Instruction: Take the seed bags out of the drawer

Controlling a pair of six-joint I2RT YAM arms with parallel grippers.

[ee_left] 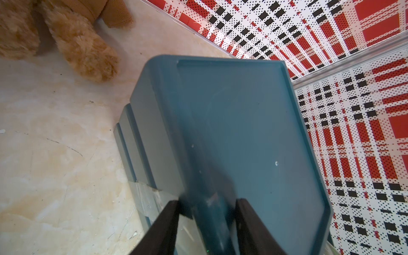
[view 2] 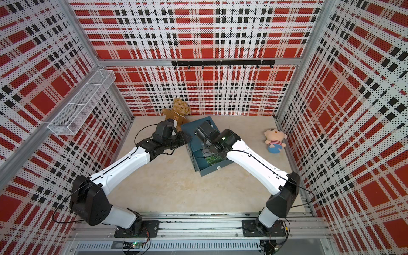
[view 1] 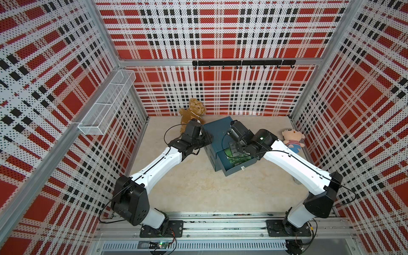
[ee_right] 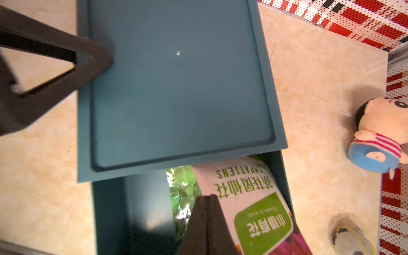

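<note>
A blue-green cabinet (view 1: 217,131) stands on the table with its drawer (ee_right: 106,212) pulled out. Inside the drawer lie a white seed bag (ee_right: 250,195) with green print and a shiny green bag (ee_right: 183,195) beside it; the cabinet top hides their far ends in the right wrist view. My left gripper straddles the cabinet's top edge, its fingers apart; whether they press on it cannot be told. My right gripper is shut over the drawer, in front of the bags, with nothing visible between its fingers.
A brown teddy bear (view 1: 191,114) sits behind the cabinet on the left. A striped plush toy (ee_right: 378,136) is on the right, near a small pale object (ee_right: 352,242). Clear table (view 1: 199,191) lies in front.
</note>
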